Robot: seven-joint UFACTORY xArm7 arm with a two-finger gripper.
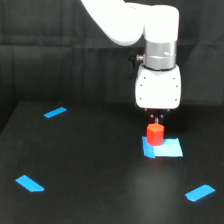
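A small red block [155, 134] stands on the dark table, at the upper left edge of a pale blue square [170, 148]. My white gripper [155, 119] points down right above the block, its dark fingers close together at the block's top. Whether the fingers touch or grip the block is too small to tell.
A strip of blue tape [148, 148] lies just left of the pale square. Other blue tape pieces mark the table at the far left [55, 112], near left [30, 184] and near right [200, 192]. The left and front of the table are otherwise clear.
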